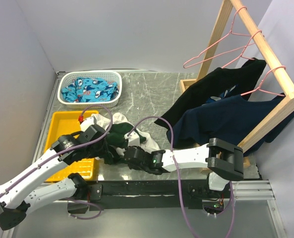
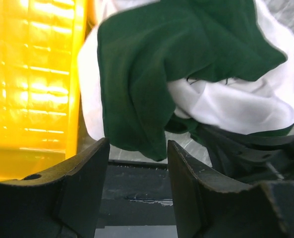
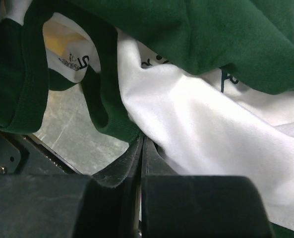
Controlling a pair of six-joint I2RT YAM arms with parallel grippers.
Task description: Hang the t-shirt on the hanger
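Note:
A white T-shirt with dark green parts [image 1: 119,133] lies bunched beside the yellow tray; in the left wrist view its green cloth [image 2: 142,89] lies over white folds [image 2: 241,106]. My left gripper is part open at its lower green edge, with that edge between the fingertips. My right gripper is shut at a green band beside white cloth [image 3: 196,119]; whether cloth is caught in its tips is hard to tell. Pink hangers [image 1: 209,58] hang on the wooden rack [image 1: 264,49].
A yellow tray [image 1: 58,130] is left of the shirt, a white basket [image 1: 89,104] of blue cloth behind. Dark garments [image 1: 221,119] hang at right. Bare grey tabletop [image 1: 147,89] shows at the back middle.

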